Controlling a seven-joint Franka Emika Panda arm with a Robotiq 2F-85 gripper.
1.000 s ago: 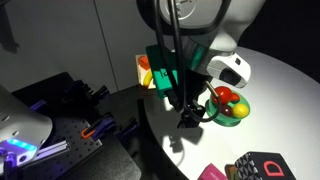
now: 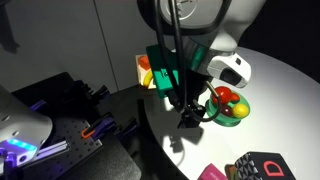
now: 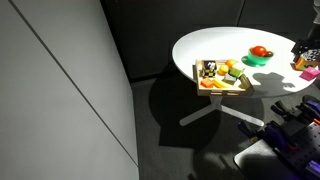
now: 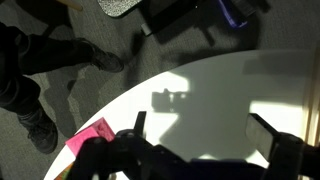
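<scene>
My gripper (image 2: pixel 188 117) hangs over the white table with its fingers apart. In the wrist view, the gripper has a wide gap between its two dark fingers, and only bare tabletop shows there. Just to its right in exterior view 1 stands a green bowl (image 2: pixel 228 121) holding red and yellow-green pieces, possibly toy fruit or vegetables. The same bowl (image 3: pixel 258 61) is near the table's middle right in exterior view 2. A wooden tray (image 3: pixel 222 92) of assorted small items lies nearer the front edge there. The arm hides most of this tray in exterior view 1.
A pink block (image 2: pixel 213 172) lies near the table edge, beside a black box (image 2: pixel 262 166) with a patterned face. The white table (image 3: pixel 205 45) is bare on its far left side. Dark floor and equipment lie beyond the rim.
</scene>
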